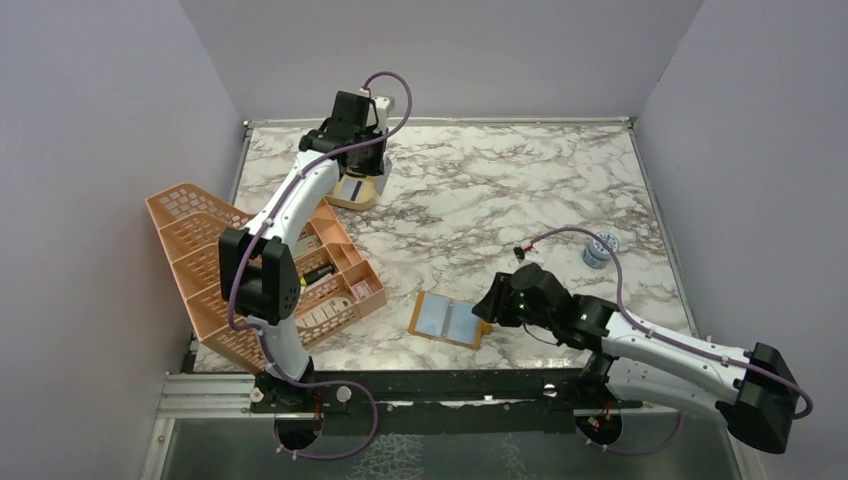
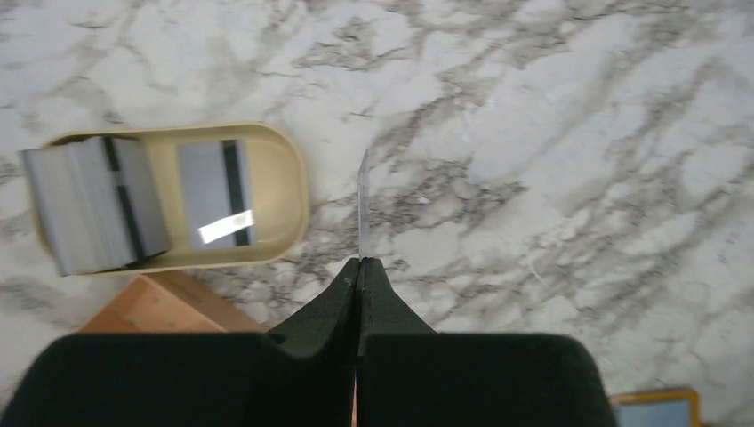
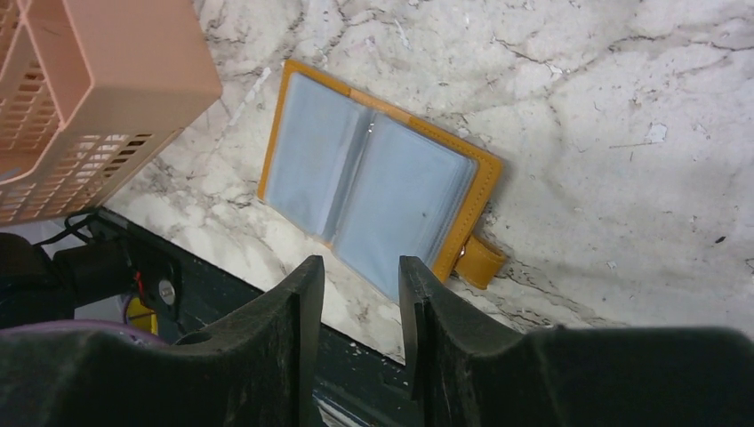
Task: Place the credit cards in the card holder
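A thin card [image 2: 364,200], seen almost edge-on, is pinched in my left gripper, which is shut on it and raised above the table. To its left in the left wrist view is a beige oval box [image 2: 289,191]. Inside it a stack of cards [image 2: 84,209] leans at one end and one grey card with a dark stripe [image 2: 206,187] lies flat. The card holder [image 3: 391,209] lies spread open, with clear sleeves and orange-brown edges. My right gripper hovers beside its near edge, fingers apart and empty.
An orange tiered organiser [image 1: 205,270] stands on the left, its corner close to the beige box. A blue-and-white round container [image 1: 600,250] is at the right. Marble table [image 1: 480,190] is bare through the middle and back.
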